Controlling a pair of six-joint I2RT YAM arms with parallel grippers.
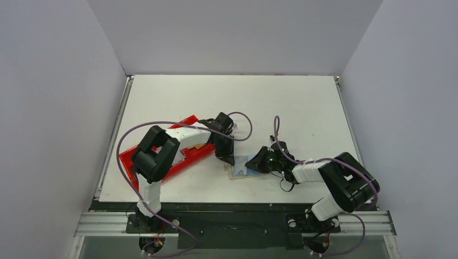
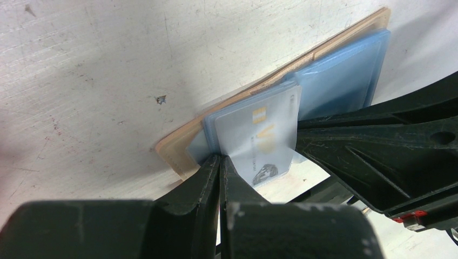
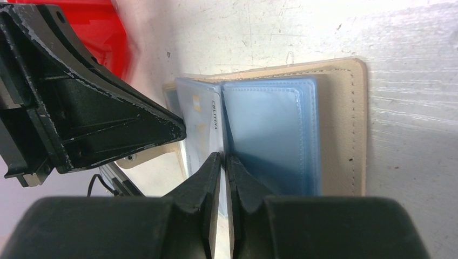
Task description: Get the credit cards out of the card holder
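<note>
The card holder is a tan, open-backed piece [image 2: 181,145] with blue pockets [image 3: 270,135], lying on the table at front centre. A white card with yellow print [image 2: 259,135] shows in its clear, blue-edged pocket. My left gripper is shut, its tips against the pocket's edge at one end of the holder. On the other side, my right gripper is shut with its tips at the card's long edge, where card and blue pocket meet. Whether that thin edge is pinched between the tips is unclear. In the top view both grippers [image 1: 232,163] [image 1: 249,166] partly cover the holder.
A red tray [image 1: 189,156] with dividers and pale items lies under and beside the left arm. The back and right of the white table [image 1: 291,108] are clear. Both arms stand close together over the holder.
</note>
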